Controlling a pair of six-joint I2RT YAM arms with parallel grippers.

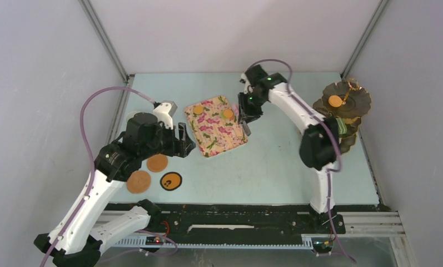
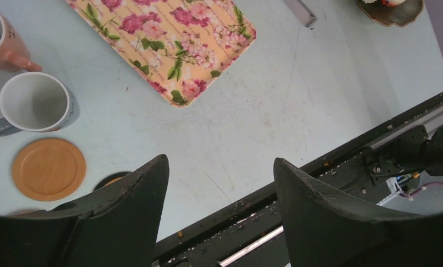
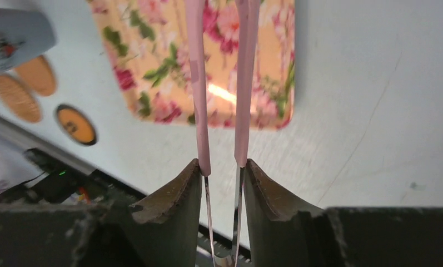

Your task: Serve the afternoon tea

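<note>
A pair of pink-ended metal tongs is pinched in my right gripper, whose fingers press in on both sides. In the top view this gripper is over the right edge of the floral tray. One round orange piece lies at the tray's upper left, another beside the tongs. The tongs' pink ends leave the right wrist view at its top. My left gripper stands open and empty left of the tray. A brown tiered stand at far right carries a round orange piece.
A pink mug and a grey mug stand at the left. Wooden coasters and a dark-rimmed coaster lie at front left. The table right of the tray is bare, with the right arm passing above it.
</note>
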